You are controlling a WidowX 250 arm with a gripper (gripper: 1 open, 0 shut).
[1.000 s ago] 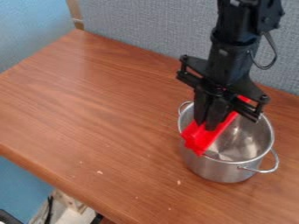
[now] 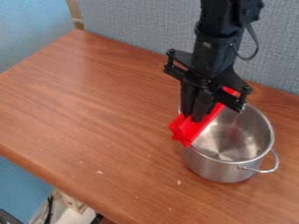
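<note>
My black gripper [image 2: 198,103] is at the right of the view, over the left rim of a steel pot [image 2: 239,144], shut on a red object [image 2: 191,129]. The red object is tilted, with its lower end at the pot's left rim and its upper part partly hidden behind the gripper. The pot has loop handles and stands on the wooden table.
The wooden table [image 2: 87,114] is bare to the left and in front. A grey padded wall [image 2: 146,35] runs along the back. The table's left edge borders a blue area, with cables at the lower left.
The gripper and red object have risen slightly and shifted a little left over the last second. The pot has stayed in place.
</note>
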